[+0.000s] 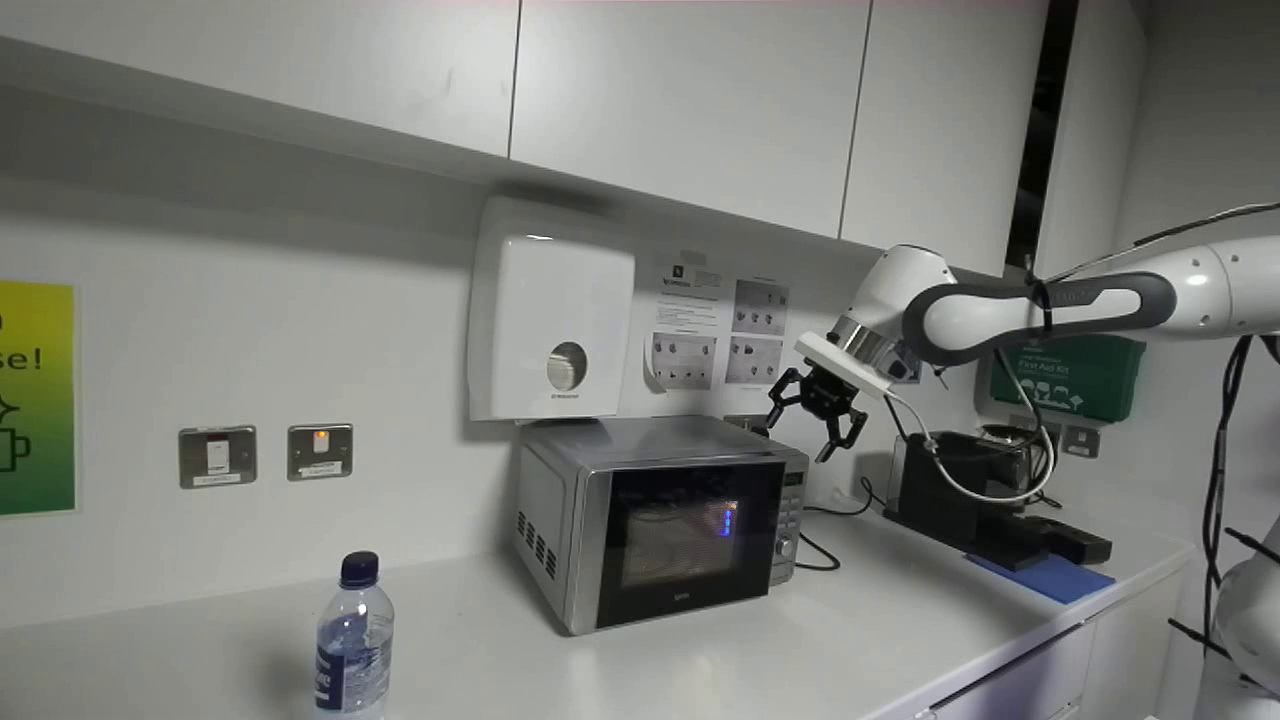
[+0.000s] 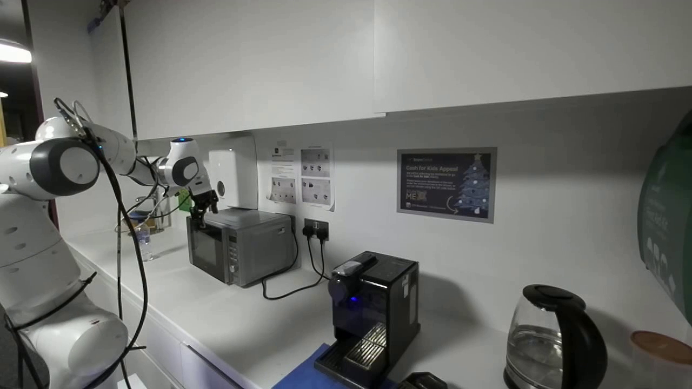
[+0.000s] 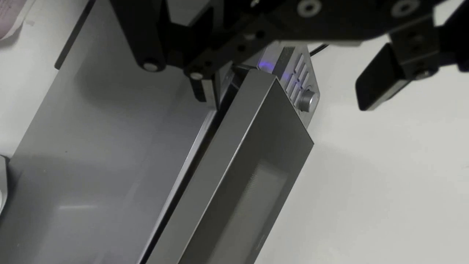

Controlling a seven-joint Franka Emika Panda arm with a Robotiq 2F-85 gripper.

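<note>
A silver microwave with a black glass front (image 1: 684, 546) stands on the white counter. In the wrist view a dark gap runs between its body (image 3: 110, 145) and its door (image 3: 228, 140), so the door looks slightly ajar. My gripper (image 1: 799, 439) is open beside the microwave's upper right front, pointing down. From above, one fingertip (image 3: 211, 90) overlaps the body's top front edge near the gap; whether they touch, I cannot tell. The other finger (image 3: 380, 81) hangs over bare counter, past the control panel. Nothing shows between the fingers.
A water bottle (image 1: 355, 642) stands at the counter's left. Farther right are a coffee machine (image 2: 379, 304) on a blue mat and a glass kettle (image 2: 545, 337). Cupboards (image 1: 684, 108) hang overhead, with a white dispenser (image 1: 552, 312) behind the microwave. Counter in front is clear.
</note>
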